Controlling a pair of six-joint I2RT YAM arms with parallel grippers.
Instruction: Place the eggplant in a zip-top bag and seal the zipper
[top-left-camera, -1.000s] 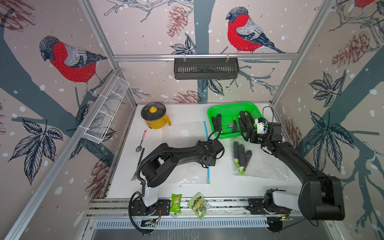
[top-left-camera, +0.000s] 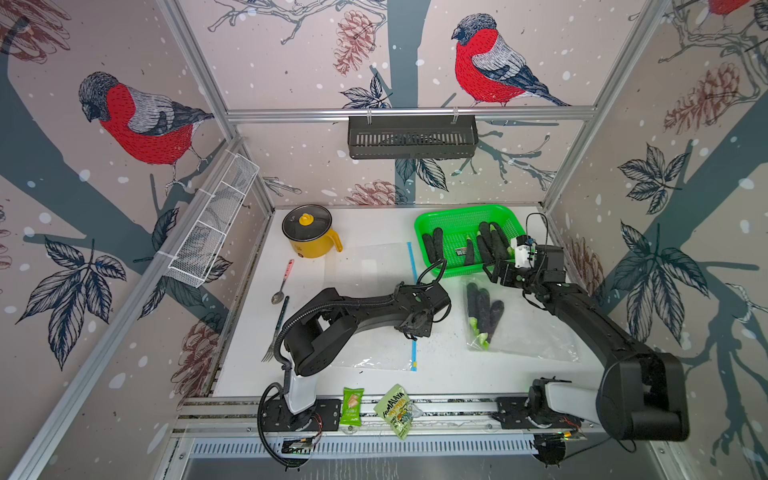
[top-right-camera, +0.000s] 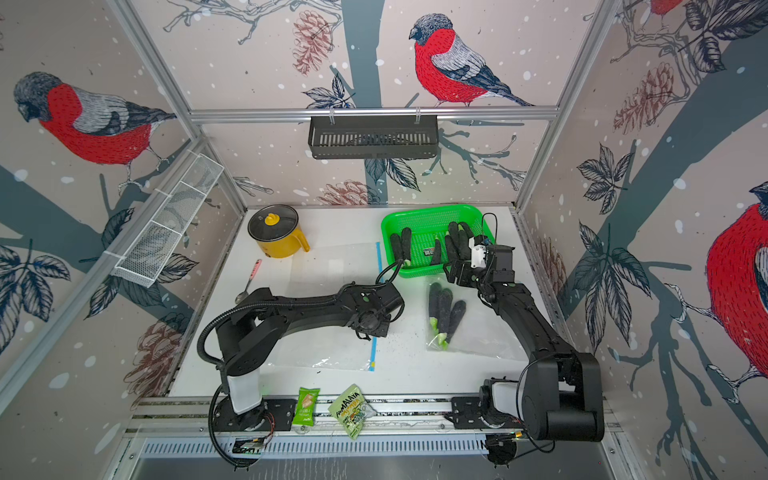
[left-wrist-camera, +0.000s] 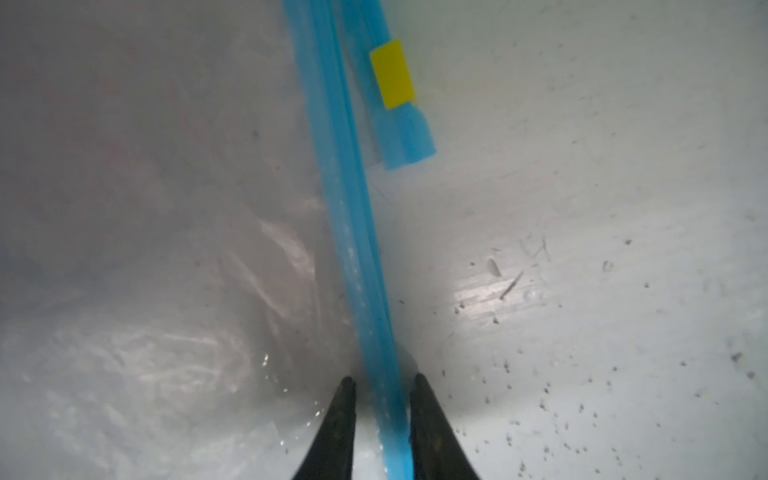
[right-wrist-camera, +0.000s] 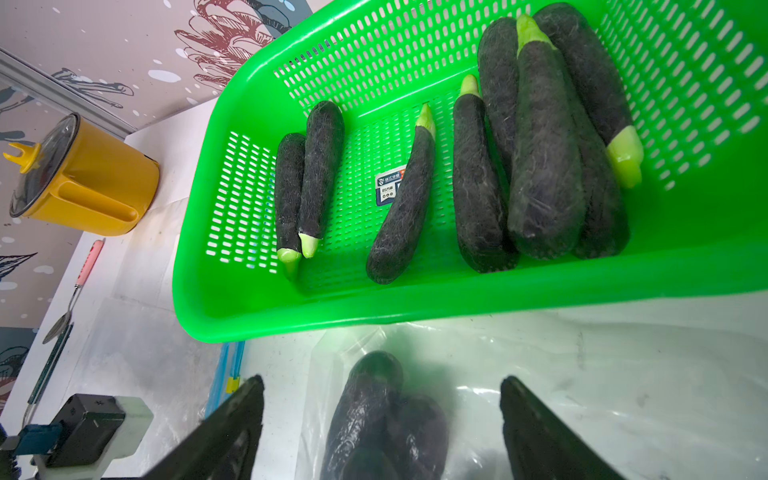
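Note:
An empty clear zip bag (top-left-camera: 372, 268) lies flat left of centre, its blue zipper edge (left-wrist-camera: 344, 192) facing right. Over this edge my left gripper points down, partly open, with the blue strip running between its fingers. A shorter blue strip end with a yellow tab (left-wrist-camera: 392, 73) lies just apart from the long strip. At the right lies a second clear bag (top-left-camera: 532, 332) with several eggplants (top-left-camera: 484, 308) inside. More dark eggplants (right-wrist-camera: 548, 152) fill the green basket (right-wrist-camera: 472, 300). My right gripper is open and empty at the basket's front right.
A yellow pot (top-left-camera: 312, 232) stands at the back left, with a red-handled spoon (top-left-camera: 281, 280) near it. Green snack packs (top-left-camera: 352, 406) lie along the front rail. Bare table shows between the two bags.
My left gripper has shifted slightly over the zipper edge, and its arm dipped left and came back. The empty bag's front right corner has slid a little left and forward. The right arm stayed still.

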